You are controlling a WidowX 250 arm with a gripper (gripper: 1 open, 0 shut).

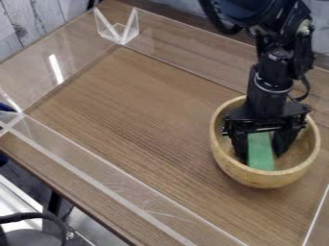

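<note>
A light wooden bowl [264, 175] sits at the right of the table. A green block [259, 156] lies inside it. My black gripper [261, 130] is down in the bowl, open, over and around the upper part of the green block. Whether its fingers touch the block I cannot tell.
The wooden table [115, 125] is bare across the left and middle. A small clear plastic object [117, 27] is at the back left. Dark cables [29, 231] lie off the near left edge.
</note>
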